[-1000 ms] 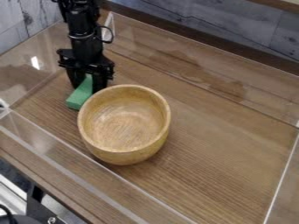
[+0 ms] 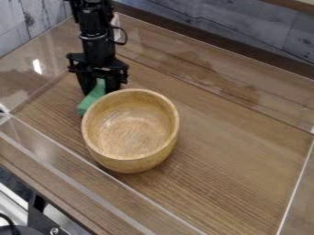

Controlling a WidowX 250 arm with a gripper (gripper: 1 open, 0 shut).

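Observation:
My black gripper (image 2: 97, 78) hangs from the top left, shut on a green object (image 2: 90, 99) just behind the bowl's left rim. The green object is partly hidden by the fingers and the bowl. A large light wooden bowl (image 2: 130, 130) sits on the wooden surface in the middle, touching or very near the green object; I cannot tell which.
The wooden table (image 2: 230, 138) is mostly bare to the right and at the back. A pale wall stands at the top left, and dark cables show at the bottom left corner.
The gripper has shifted slightly with the green object, which stays low behind the bowl's left rim. The bowl looks unmoved.

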